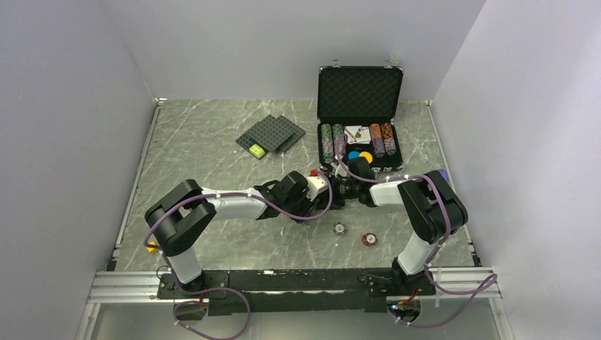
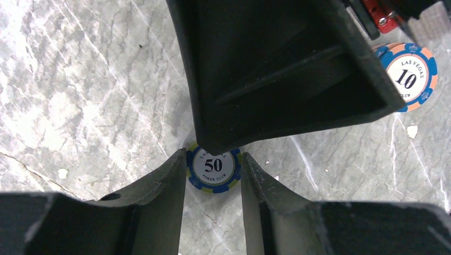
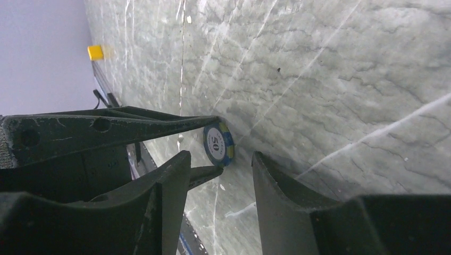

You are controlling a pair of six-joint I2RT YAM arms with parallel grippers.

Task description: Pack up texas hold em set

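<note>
Both grippers meet at mid-table in the top view. A blue-rimmed 50 chip (image 2: 213,172) lies between the fingertips of my left gripper, which is part open around it; contact on both sides is unclear. In the right wrist view the 50 chip (image 3: 217,144) shows between the left gripper's fingers, beyond my open right gripper, which has nothing between its fingertips. A blue 10 chip stack (image 2: 407,79) lies to the side. The open case (image 1: 360,95) at the back holds chip rows and cards.
Two dark padded sheets (image 1: 269,133) with a lime object (image 1: 256,151) lie left of the case. Chip stacks (image 1: 339,229) (image 1: 369,239) sit near the front right. A yellow cube (image 3: 95,52) is at the far left; the left table area is clear.
</note>
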